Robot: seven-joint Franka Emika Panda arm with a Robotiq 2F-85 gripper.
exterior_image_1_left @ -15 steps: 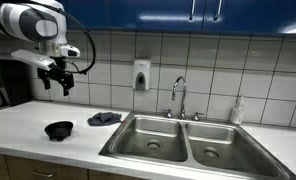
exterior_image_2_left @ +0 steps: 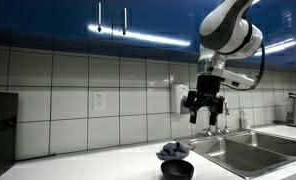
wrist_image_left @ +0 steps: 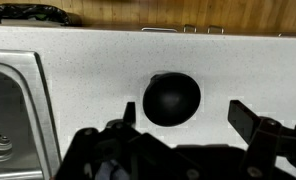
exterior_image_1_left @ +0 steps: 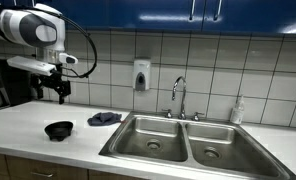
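Note:
A black bowl (exterior_image_1_left: 59,130) rests on the white counter, left of the sink; from above it shows as a round dark bowl (wrist_image_left: 171,99). My gripper (exterior_image_1_left: 52,98) hangs in the air over the counter, well above the bowl and apart from it. In the wrist view the two dark fingers stand wide apart, so the gripper is open with nothing between them. A dark blue-grey cloth (exterior_image_1_left: 105,118) lies crumpled behind and to the right of the bowl. The second exterior view shows the same bowl (exterior_image_2_left: 177,170) below my gripper (exterior_image_2_left: 205,116).
A double steel sink (exterior_image_1_left: 193,122) with a tall faucet (exterior_image_1_left: 182,95) takes up the middle of the counter. A soap dispenser (exterior_image_1_left: 142,74) hangs on the tiled wall, and a clear bottle (exterior_image_1_left: 238,110) stands behind the sink. Blue cabinets (exterior_image_1_left: 233,15) hang overhead.
Between about a second ago and now, my gripper has come down a little. The bowl and the cloth have stayed in place.

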